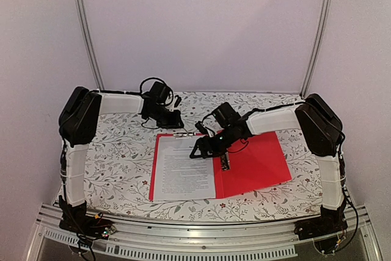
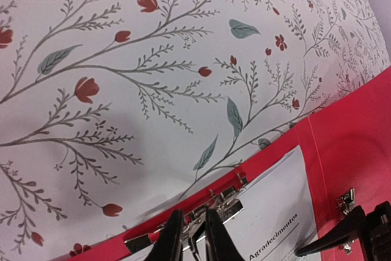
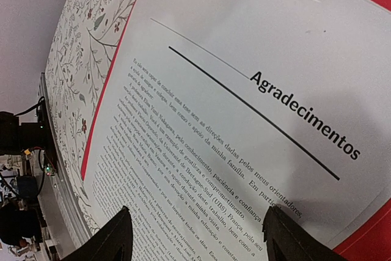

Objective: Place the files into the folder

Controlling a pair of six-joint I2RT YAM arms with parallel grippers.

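An open red folder (image 1: 256, 169) lies on the table, a stack of printed sheets (image 1: 183, 178) on its left half, topped in the right wrist view by a page headed "Agradecimentos" (image 3: 293, 108). A metal clip (image 2: 232, 209) runs along the folder's top edge. My left gripper is at this clip, partly open; whether it touches the lever is unclear. My right gripper stands open low over the sheets, its fingertips near or on the paper.
The flowered tabletop (image 1: 116, 163) is clear around the folder. A second metal fitting (image 2: 345, 200) is at the folder's spine. Walls enclose the back and sides.
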